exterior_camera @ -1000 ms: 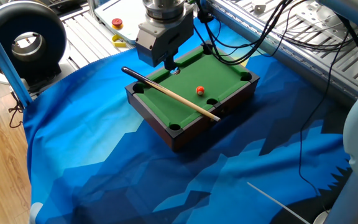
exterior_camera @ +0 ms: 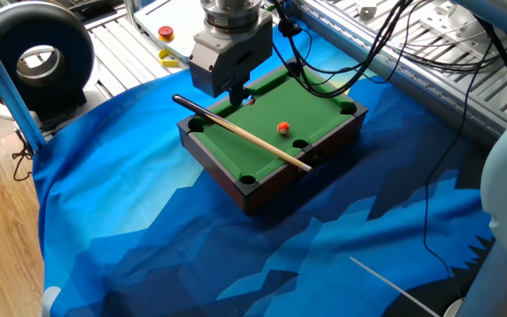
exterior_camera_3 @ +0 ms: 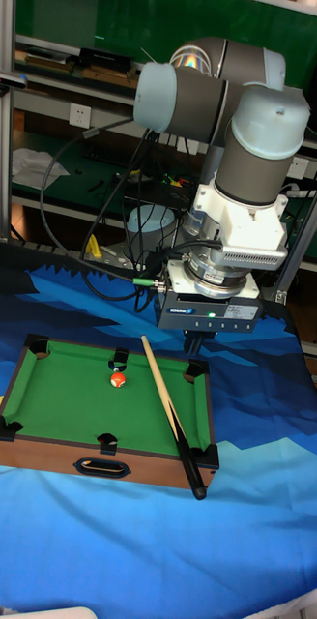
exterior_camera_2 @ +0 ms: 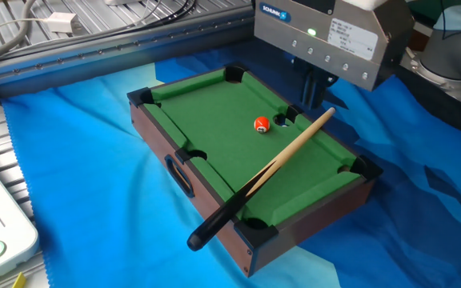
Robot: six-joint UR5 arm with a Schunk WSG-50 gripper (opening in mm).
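A small pool table (exterior_camera_2: 214, 120) with green felt and dark wooden sides stands on the blue cloth. An orange-red ball (exterior_camera_2: 262, 125) with a white patch rests on the felt. At one middle pocket, another small ball (exterior_camera: 250, 100) shows partly; how deep it sits is unclear. The cue stick (exterior_camera_2: 290, 154) lies across one end of the table, its dark butt and pale tip overhanging opposite long sides. My gripper (exterior_camera_2: 312, 102) points down by the long side with that middle pocket. Its dark fingers stand close together, and whether they are parted cannot be made out.
Black cables (exterior_camera: 337, 84) hang beside the arm in exterior view 1. A metal rail (exterior_camera_2: 110, 64) runs along an edge of the cloth (exterior_camera: 130, 202). A red button (exterior_camera: 165, 33) sits on a white box behind. Plenty of cloth around the pool table is bare.
My gripper has shifted slightly left in exterior view 1, still beside the middle pocket. The orange-red ball, cue and pool table look unmoved.
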